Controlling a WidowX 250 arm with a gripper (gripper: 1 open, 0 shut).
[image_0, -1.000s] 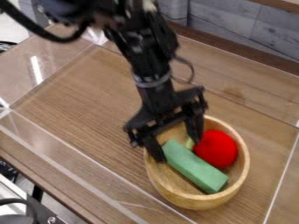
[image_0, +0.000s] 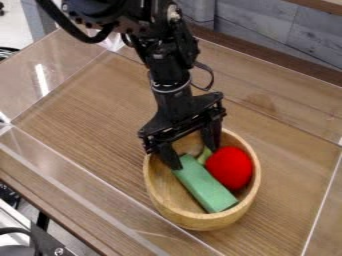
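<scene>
A wooden bowl (image_0: 156, 198) sits on the table at the lower middle, holding a green oblong block (image_0: 203, 186) and a red round object (image_0: 231, 168). A small light-green piece shows behind them. The black gripper (image_0: 187, 145) reaches down over the bowl's back rim, its fingertips in or just above the bowl near the green block's upper end. Whether it grips anything cannot be told.
The wooden table (image_0: 74, 125) is clear to the left and right of the bowl. A grey plank wall (image_0: 281, 40) runs along the back. The table's edge shows at the lower left.
The gripper and the bowl with its contents have moved left in the view, and the green block appears more upright in angle.
</scene>
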